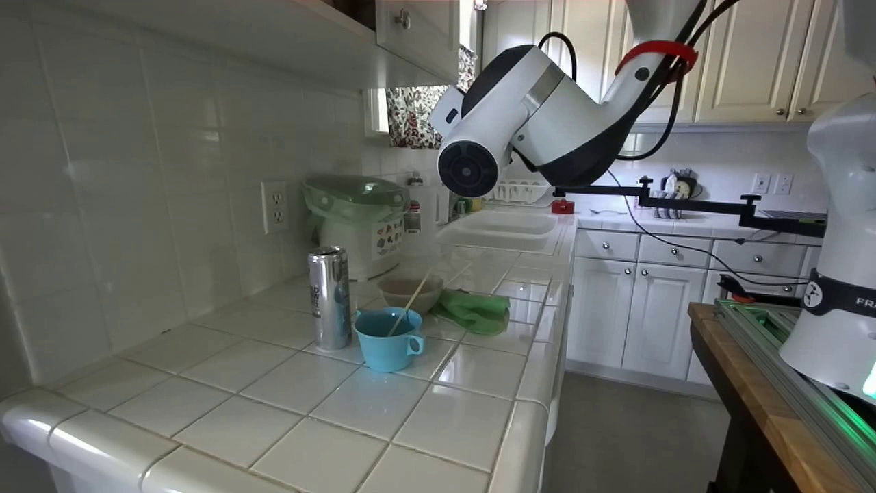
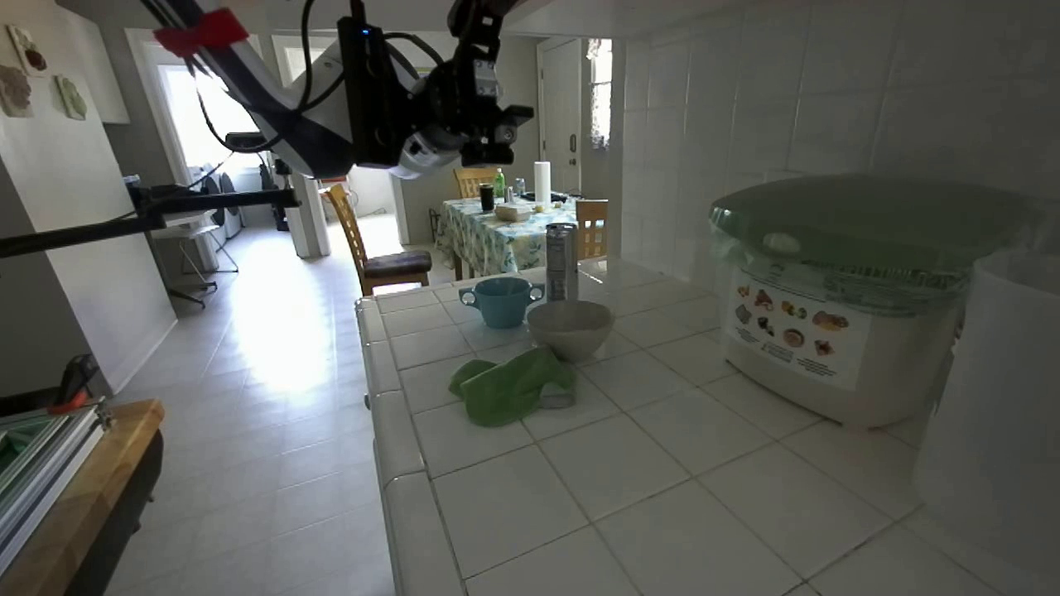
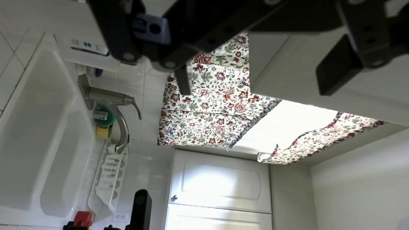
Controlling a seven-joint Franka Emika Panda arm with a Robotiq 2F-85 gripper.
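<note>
High above the counter hangs my gripper, its fingers spread apart with only empty air between them in the wrist view. Exterior view 1 hides the fingers behind the arm. On the tiles below stands a blue two-handled cup, a thin stick leaning out of it. A silver can rises upright beside the cup. Behind the cup is a pale bowl. A crumpled green cloth lies near the bowl, towards the counter's open edge. My gripper is well clear of all of these.
A lidded white bin stands against the tiled wall, with the sink beyond it. An upper cabinet overhangs the counter. A black camera bar reaches across from the robot's side. The near counter tiles are bare.
</note>
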